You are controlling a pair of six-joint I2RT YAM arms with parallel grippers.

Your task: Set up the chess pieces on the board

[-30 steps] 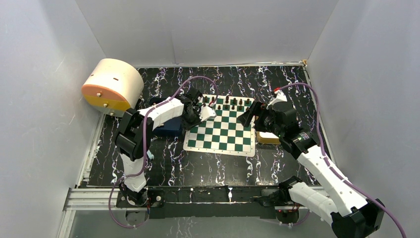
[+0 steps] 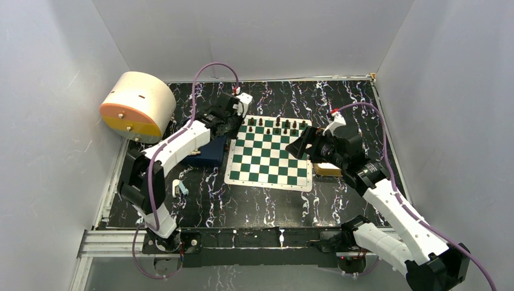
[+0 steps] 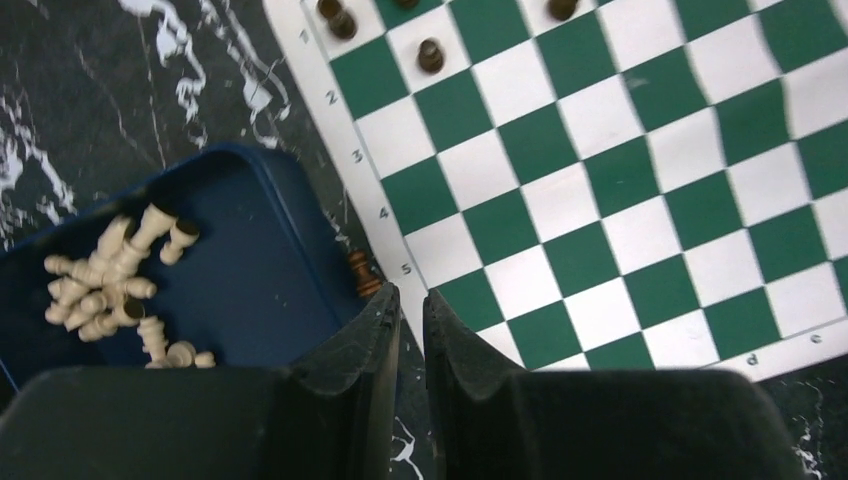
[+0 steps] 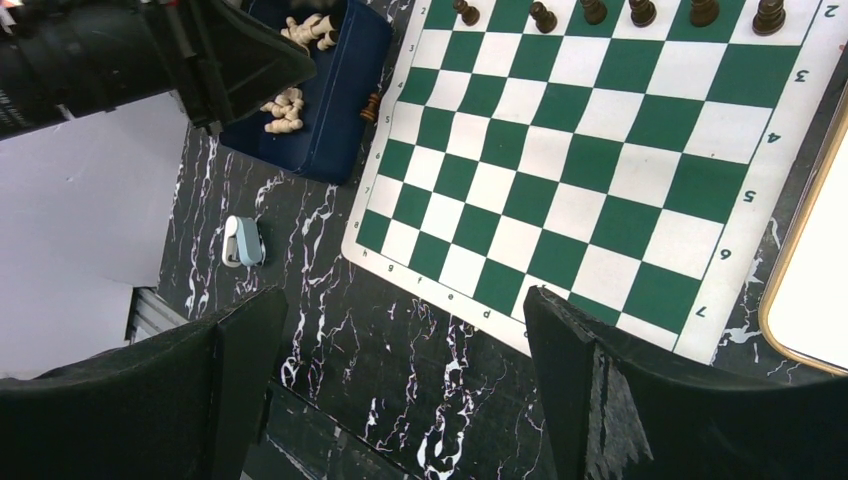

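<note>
The green-and-white board (image 2: 267, 177) lies flat on the table, with dark brown pieces (image 4: 643, 12) standing along its far rows. One brown piece (image 3: 363, 273) lies on its side in the gap between the blue tray (image 3: 285, 215) and the board's left border. Just short of that piece in the left wrist view, the fingertips of my left gripper stand a narrow gap apart with nothing between them. Over the board's right side, my right gripper is wide open and empty. Pale pieces (image 3: 110, 265) lie jumbled inside the blue tray.
A yellow-rimmed tray (image 2: 328, 169) sits right of the board, partly under the right arm. The cream drum-shaped box (image 2: 138, 106) stands at the far left. A small white and light-blue object (image 4: 243, 241) rests in front of the blue tray. Bare table lies before the board.
My left arm has reached away from the front edge, its gripper rising toward the board's far left corner. The right gripper has barely shifted.
</note>
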